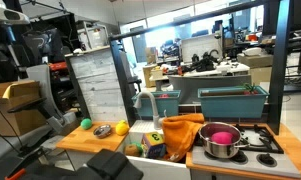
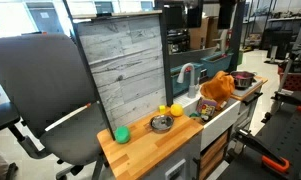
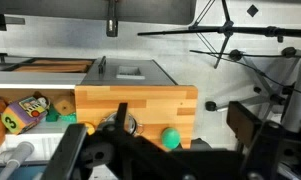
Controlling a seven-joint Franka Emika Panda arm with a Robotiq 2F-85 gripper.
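Observation:
High above the wooden counter [image 3: 90, 100], my gripper stands open, its dark fingers wide apart with nothing between them. Its dark fingers also show at the top of exterior view 2. On the counter sits a green ball [image 2: 122, 134]. To its right in that view is a metal bowl [image 2: 162, 124], with yellow items [image 2: 177, 109] just behind. In the wrist view a finger partly hides the bowl. An orange cloth [image 1: 180, 135] drapes at the sink's edge beside a colourful box [image 1: 153, 144].
A pot [image 1: 222, 142] with something pink inside stands on the stove [image 1: 262, 157]. A faucet [image 1: 147, 105] rises behind the sink. Grey wood panelling [image 2: 125, 75] backs the counter, and an office chair [image 2: 70, 125] stands beside it. Bare counter lies in front of the bowl.

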